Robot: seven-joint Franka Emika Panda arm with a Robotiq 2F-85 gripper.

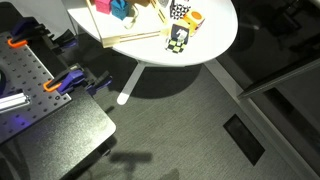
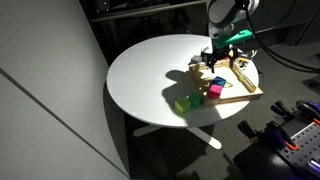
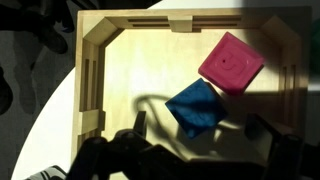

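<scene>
My gripper stands open above a shallow wooden tray (image 3: 180, 25), its dark fingers wide apart at the bottom of the wrist view. A blue block (image 3: 196, 108) lies turned at an angle on the tray floor, in line with the gap between them. Nothing shows held. Close beside the blue block, a pinkish-red block (image 3: 231, 63) lies nearer the tray's corner. In exterior view 2 the gripper (image 2: 219, 54) hangs over the tray (image 2: 240, 103), with the blue block (image 2: 219, 82) and pink block (image 2: 215, 90) below it. Exterior view 1 does not show the gripper.
The tray rests on a round white table (image 2: 150, 85). Outside it are a green block (image 2: 195, 99) and a yellow-green block (image 2: 182, 106). A checkered cube (image 1: 177, 38) and an orange cube (image 1: 194, 18) also stand on the table. The table's left half is clear.
</scene>
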